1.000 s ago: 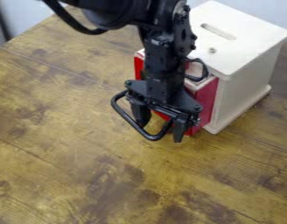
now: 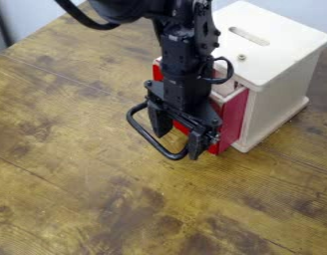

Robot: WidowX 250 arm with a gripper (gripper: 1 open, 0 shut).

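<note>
The black robot gripper [image 2: 177, 134] hangs low over the wooden tabletop, directly in front of a small cream wooden cabinet [image 2: 274, 74] with a red front panel [image 2: 229, 125]. The arm covers much of the red panel and the cabinet's front. The fingers are dark and open, and do not hold anything.
The cabinet stands at the back right, with a slotted handle opening in its top. The wooden surface [image 2: 73, 169] to the left and front is clear. A pale wall shows at the top edges.
The arm and gripper have shifted very slightly over the last second, staying in front of the cabinet. The cabinet looks unmoved.
</note>
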